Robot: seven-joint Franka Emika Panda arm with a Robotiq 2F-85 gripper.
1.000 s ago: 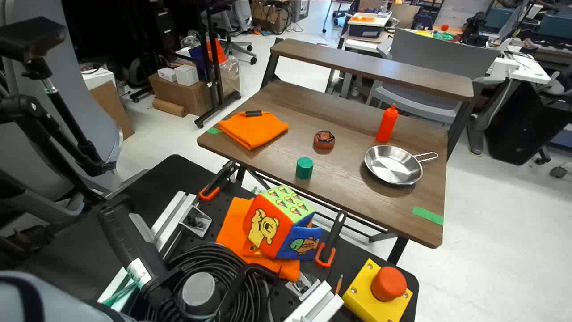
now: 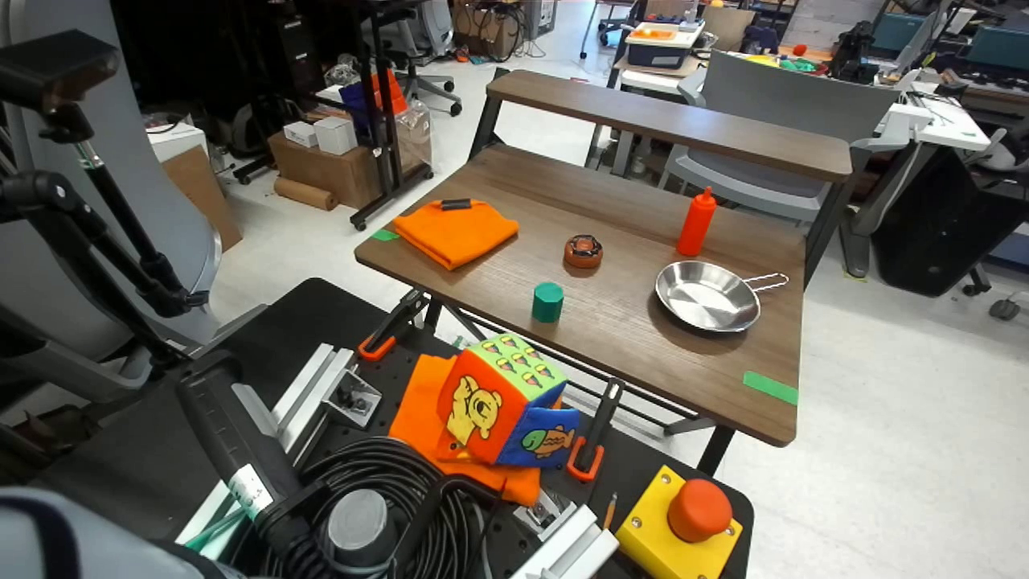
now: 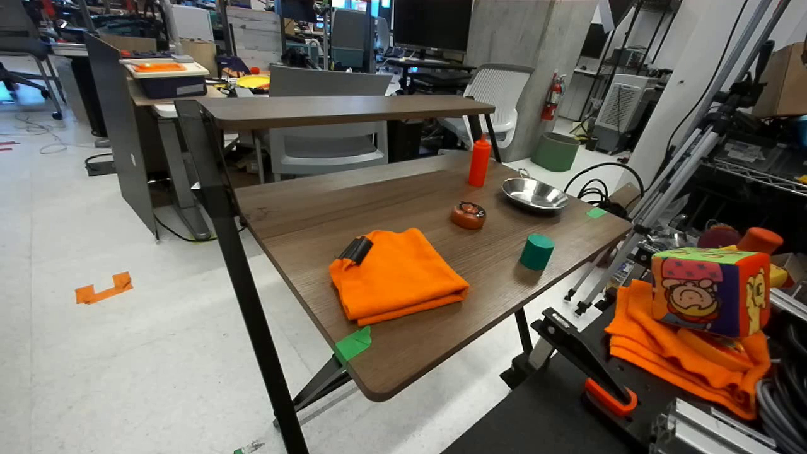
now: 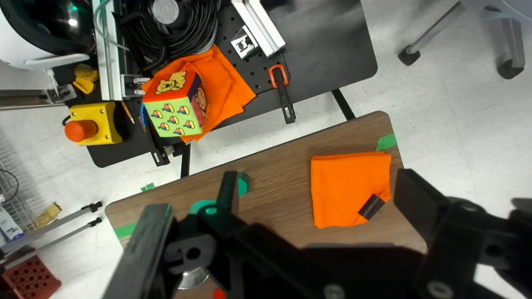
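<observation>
In the wrist view my gripper stands open, its dark fingers wide apart with nothing between them. Beyond the gap, well below on the wooden table, lies a folded orange cloth [image 4: 344,187] with a black clip-like strip. The left finger partly hides a green cylinder [image 4: 242,184]. Exterior view 1 has that cylinder [image 2: 547,302] near the table's front edge, a round brown object [image 2: 583,252] behind it, a steel pan [image 2: 709,297] at the right and an upright red bottle [image 2: 696,223] behind the pan. Neither exterior view shows the gripper.
A raised shelf [image 2: 666,121] spans the table's back. Across a gap stands a black bench [image 4: 324,47] with a soft picture cube [image 4: 174,107] on orange cloth, clamps, coiled cable and a red button on a yellow box [image 2: 678,526]. Bare tabletop surrounds the objects.
</observation>
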